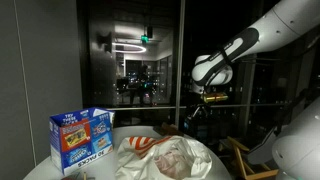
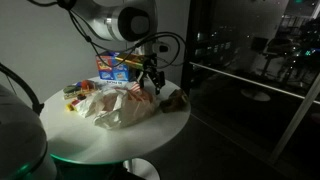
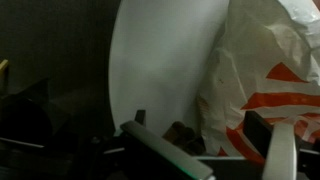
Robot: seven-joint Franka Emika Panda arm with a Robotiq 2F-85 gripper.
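My gripper is open in the wrist view, with its dark fingers (image 3: 165,150) spread over the table edge. Between and beyond them, a small brownish thing (image 3: 180,135) is partly hidden and hard to make out. A crumpled white plastic bag with red print (image 3: 275,85) lies to the right in that view. From the first exterior view, the gripper (image 1: 198,112) hangs above the table, behind and to the right of the bag (image 1: 165,158). In the second exterior view, a dark brown item (image 2: 175,102) sits near the table edge, close to the gripper (image 2: 152,80).
A blue snack box (image 1: 82,137) stands on the table left of the bag. Small colourful packs (image 2: 75,97) lie beside the bag in the second exterior view. The front of the white round table (image 2: 110,145) is bare. A wooden chair (image 1: 245,160) stands beside the table.
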